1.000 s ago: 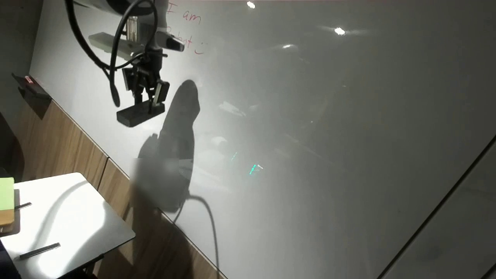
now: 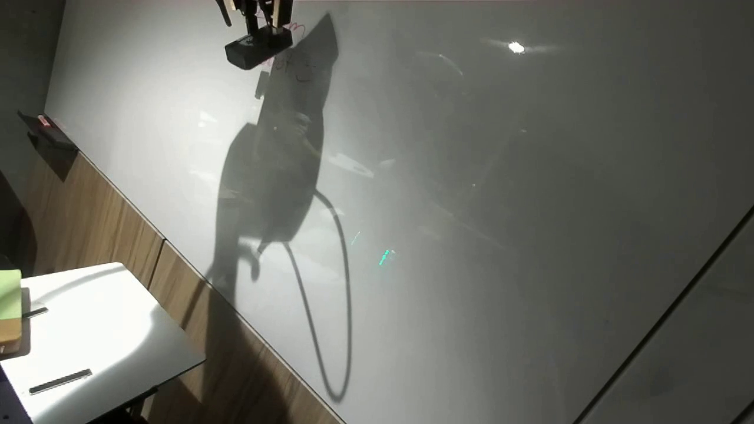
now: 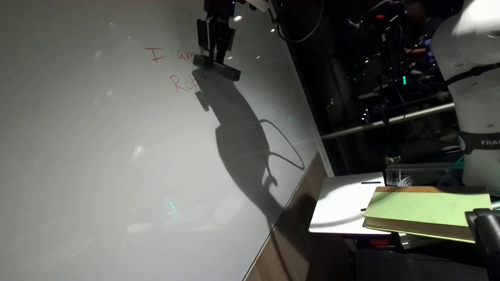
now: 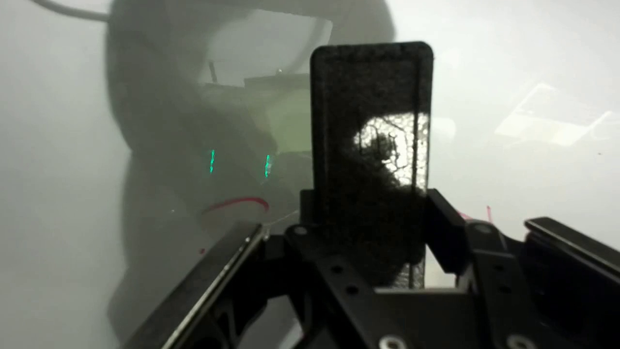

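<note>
A dark rectangular block, seemingly a whiteboard eraser (image 4: 372,87), is clamped between the fingers of my gripper (image 3: 214,60). In the wrist view its worn dark face, partly glossy, stands upright in the middle. The gripper hangs at the top of exterior view 1, holding the eraser (image 2: 258,48) in front of the whiteboard (image 2: 459,282). Red handwriting (image 3: 153,54) reading "I am" and "Rob…" lies on the board beside and below the eraser. Part of the writing is hidden by the eraser and the arm's shadow. Whether the eraser touches the board, I cannot tell.
A small white table (image 2: 106,332) stands by the wall below, with a green-topped box (image 3: 426,206) next to it. A dark tray (image 2: 46,131) sits at the board's lower left edge. Most of the board is bare.
In exterior view 1 my gripper has moved up and to the right with the eraser, onto the written area.
</note>
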